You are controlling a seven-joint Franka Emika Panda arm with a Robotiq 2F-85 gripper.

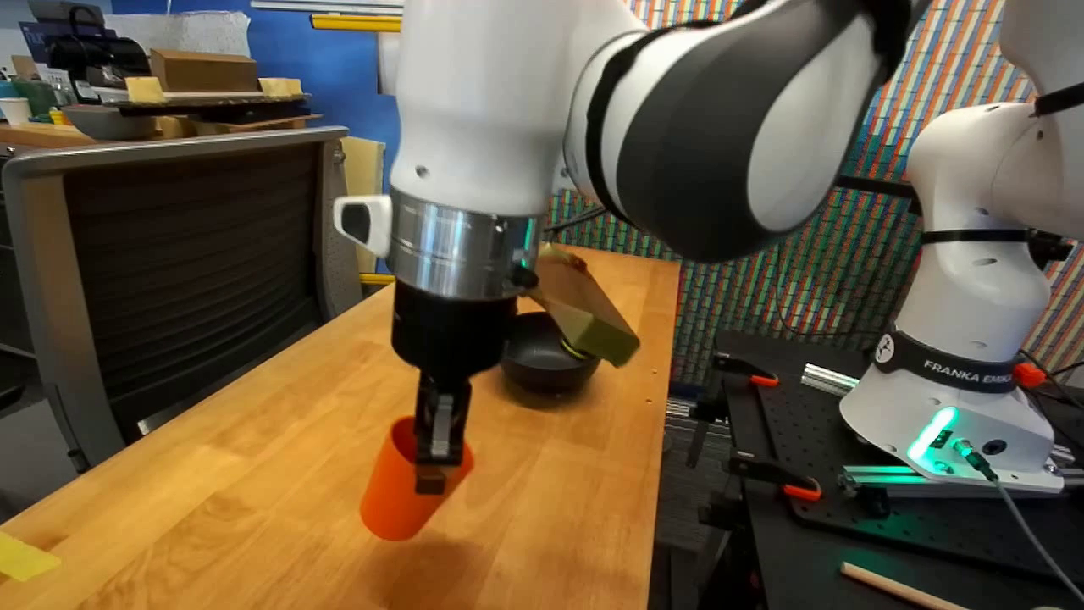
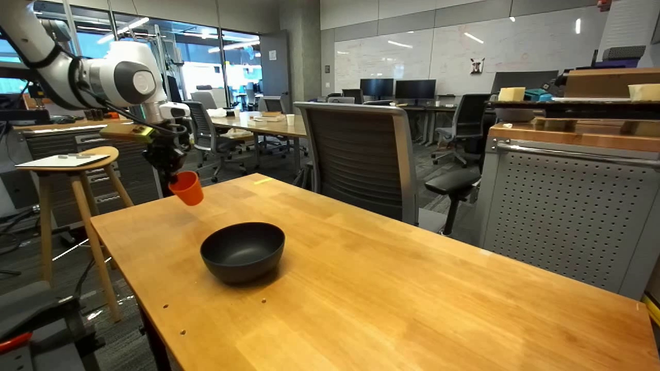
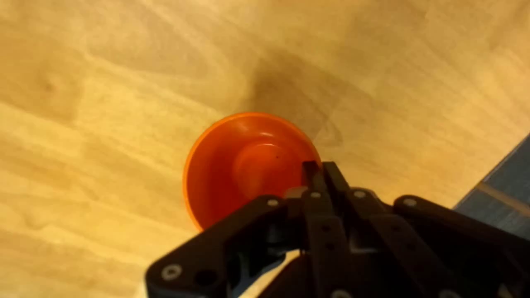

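An orange cup hangs tilted from my gripper, which is shut on its rim. In the wrist view the cup shows its empty inside, and the fingers pinch the wall at its right edge. Exterior view 2 has the cup over the far left end of the table, apart from the black bowl. That bowl stands upright on the wood and looks empty there; behind my gripper in exterior view 1, the bowl is partly covered by the arm.
The wooden table is mostly bare. A strip of yellow tape lies near its left edge. An office chair stands along one side, and the base of my arm is mounted on a black bench at the right.
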